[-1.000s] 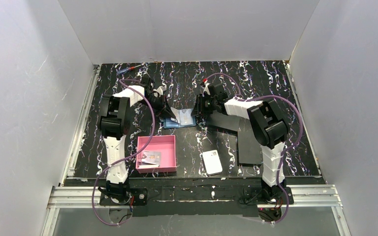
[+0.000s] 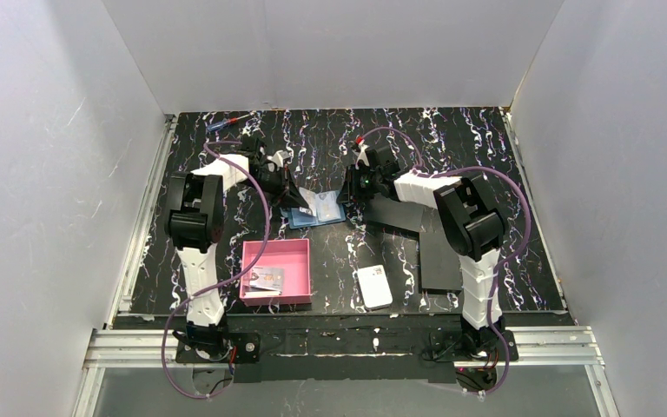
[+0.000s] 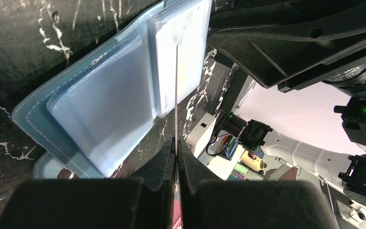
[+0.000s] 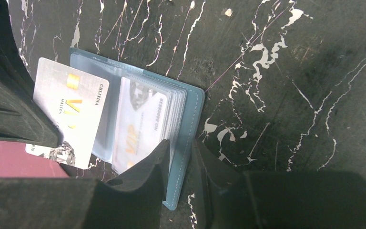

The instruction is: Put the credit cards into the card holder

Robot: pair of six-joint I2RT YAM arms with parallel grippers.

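Observation:
The blue card holder (image 2: 304, 224) lies spread on the table, its clear pockets (image 3: 109, 90) facing up. A card (image 4: 143, 112) shows in the pocket on its right half. My left gripper is shut on a silver credit card, seen edge-on as a thin line in the left wrist view. That card is above the holder's left half; whether its edge is inside a pocket, I cannot tell. At the holder's right edge, my right gripper is partly open, its fingertips to either side of the blue cover margin (image 4: 190, 119).
In front stands a pink box (image 2: 302, 252) holding loose cards (image 2: 267, 278). A white case (image 2: 375, 287) lies to its right. Dark flat plates (image 2: 439, 261) lie under and near the right arm. A screwdriver (image 2: 226, 122) is at the back left.
Since a second ago my left gripper has drawn slightly back to the left with the card over the holder. The right arm looks nearly still.

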